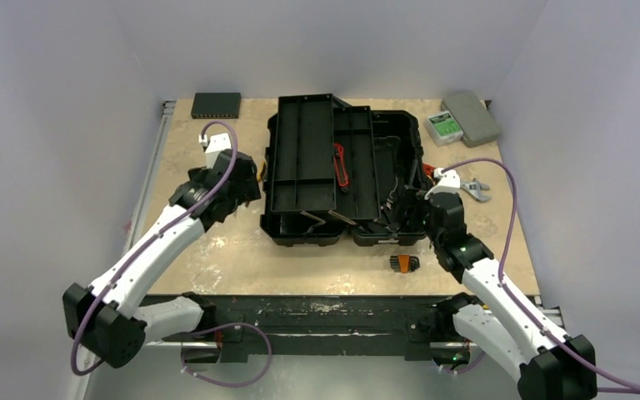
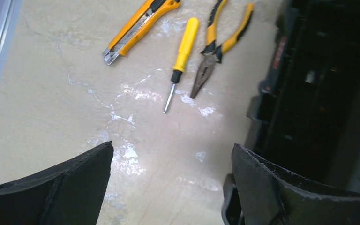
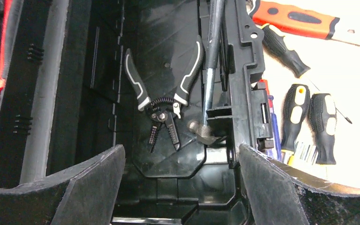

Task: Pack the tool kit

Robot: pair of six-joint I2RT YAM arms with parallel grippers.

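Note:
The black tool box (image 1: 303, 237) stands unfolded mid-table. A red cutter (image 1: 341, 167) lies in its middle tray. In the right wrist view, wire strippers (image 3: 163, 115) and a hammer (image 3: 210, 79) rest on the box floor. My right gripper is open over that right compartment, empty. On the table left of the box, the left wrist view has a yellow cutter (image 2: 140, 28), a yellow screwdriver (image 2: 184, 49) and long-nose pliers (image 2: 211, 56). Above bare table close to these, my left gripper stands open, holding nothing.
Right of the box lie screwdrivers (image 3: 322, 126), a red-handled tool (image 3: 300, 18) and an adjustable wrench (image 1: 476, 190). A hex key set (image 1: 404, 263) sits in front. Grey case (image 1: 472, 118) and green-labelled box (image 1: 444, 127) occupy the back right, a black box (image 1: 216, 105) the back left.

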